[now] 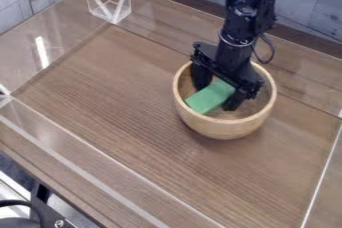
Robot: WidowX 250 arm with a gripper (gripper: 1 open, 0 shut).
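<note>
A beige round bowl [226, 124] stands on the wooden tabletop at right of centre. Inside it lies a green object [209, 96]. The black arm reaches down from the top, and its gripper [222, 80] is lowered into the bowl at the green object. The fingers are dark and partly hidden, so I cannot tell whether they are open, shut, or holding the green object.
A white wire-like stand [111, 4] is at the back left. A dark cable end is at the bottom left. The left and front of the table [107, 122] are clear, and a wall runs along the back.
</note>
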